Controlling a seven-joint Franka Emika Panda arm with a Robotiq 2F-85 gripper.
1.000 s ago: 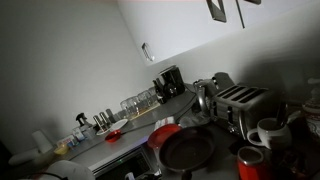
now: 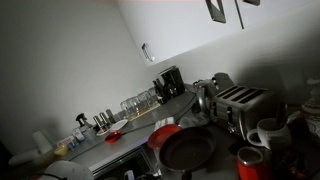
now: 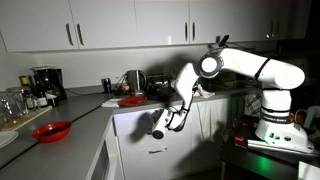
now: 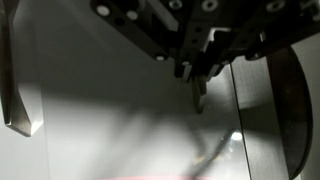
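Note:
In the wrist view my gripper points at a smooth white panel (image 4: 100, 100), its dark fingers close together. A narrow tan piece shows at the fingertips, but what lies between them cannot be made out. From the second exterior view, the gripper (image 3: 158, 131) hangs low before the white cabinet front (image 3: 132, 135), above a small drawer handle (image 3: 157, 150). A dark frying pan (image 2: 187, 149) rests on the counter in the first exterior view. Its rounded dark edge (image 4: 290, 105) seems to appear at the wrist view's right.
To the right of the pan stand a toaster (image 2: 245, 105), a white mug (image 2: 272, 132) and a red canister (image 2: 252, 163). A red plate (image 2: 163, 135) lies beside the pan. A red bowl (image 3: 52, 131) sits on the left counter. Open floor lies before the cabinets.

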